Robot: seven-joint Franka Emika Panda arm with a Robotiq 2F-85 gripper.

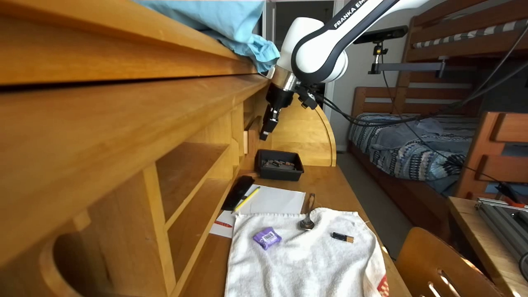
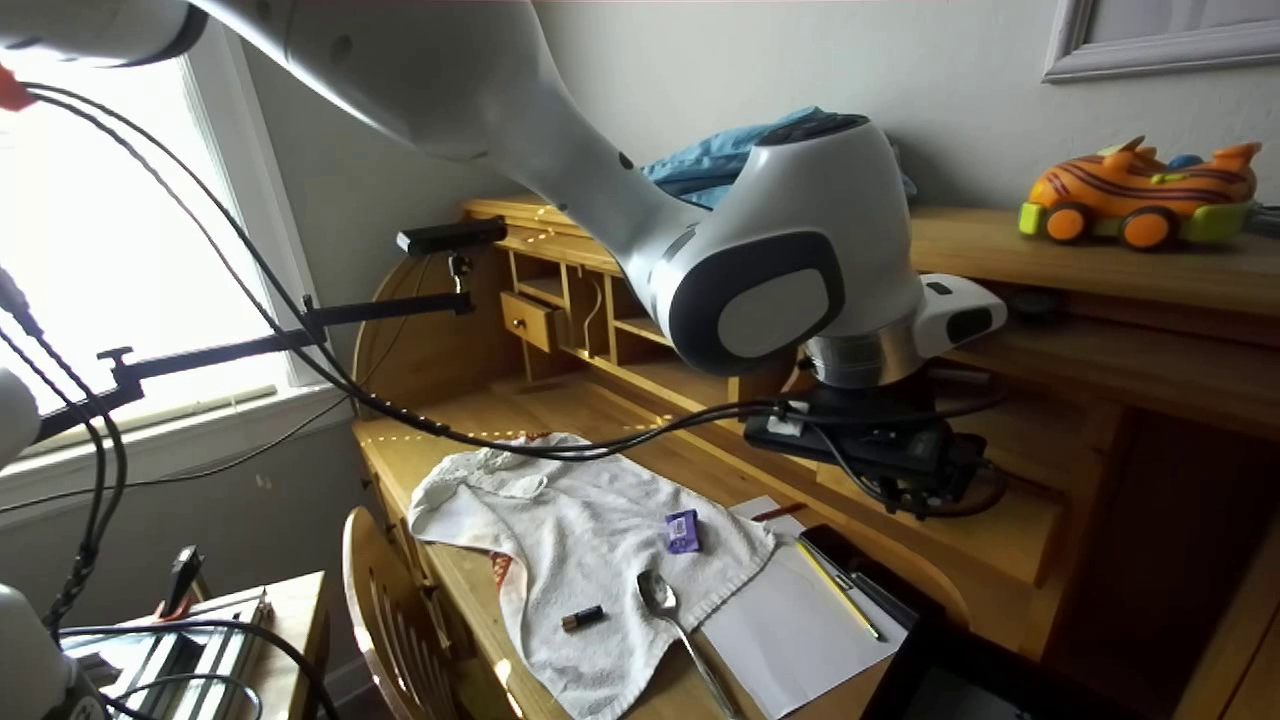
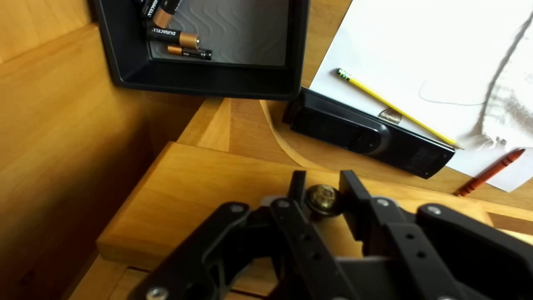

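In the wrist view my gripper has its two fingers on either side of a round knob (image 3: 323,199) with a dark rim and a brass-coloured face, and is shut on it. Behind the knob is the light wooden front (image 3: 210,192) of what looks like a small drawer. From exterior view 1, the gripper (image 1: 265,129) points down at a slant beside the desk's cubbies, close to this wooden front (image 1: 253,136). The fingertips are hidden in exterior view 2.
Below stands a black tray (image 1: 279,173) with several batteries. A black remote-like object (image 3: 369,132), a yellow pencil (image 3: 399,107) and a red crayon (image 3: 490,172) lie nearby. Towel (image 1: 292,267), spoon (image 1: 307,223), purple packet (image 1: 267,238) and a battery (image 1: 342,237) are farther off.
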